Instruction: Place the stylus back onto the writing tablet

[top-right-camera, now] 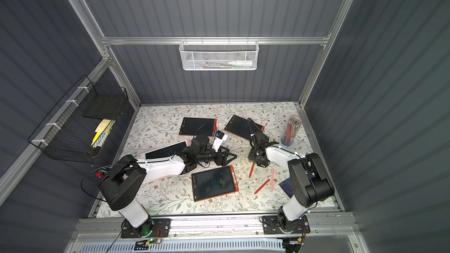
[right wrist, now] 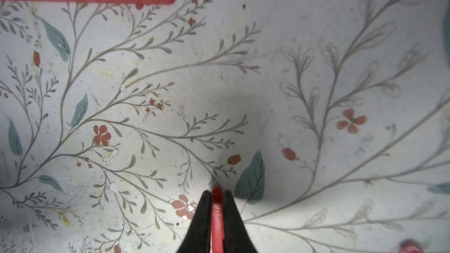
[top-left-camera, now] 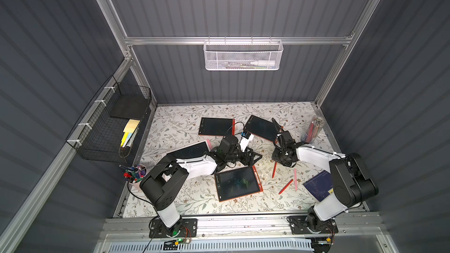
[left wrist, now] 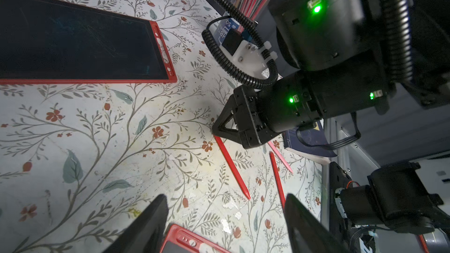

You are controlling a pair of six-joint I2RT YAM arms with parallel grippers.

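Observation:
My right gripper is down at the top end of a red stylus [left wrist: 230, 165], whose end lies between its narrowly parted fingers; whether they grip it is unclear. My left gripper [top-left-camera: 255, 158] hovers left of it with fingers apart and nothing between them. A red-rimmed tablet [top-left-camera: 236, 182] lies in front; another [left wrist: 70, 37] lies behind the right gripper, and a third [top-left-camera: 216, 126] at back left. A second red stylus [top-left-camera: 285, 186] and a pink stylus [top-left-camera: 295, 179] lie at front right.
A tablet [top-left-camera: 187, 150] lies partly under the left arm. A clear cup of styluses [top-left-camera: 311, 131] stands at back right, a dark blue pad [top-left-camera: 317, 182] at front right. A black wire basket [top-left-camera: 98, 131] hangs on the left wall, a white one [top-left-camera: 242, 56] at the back.

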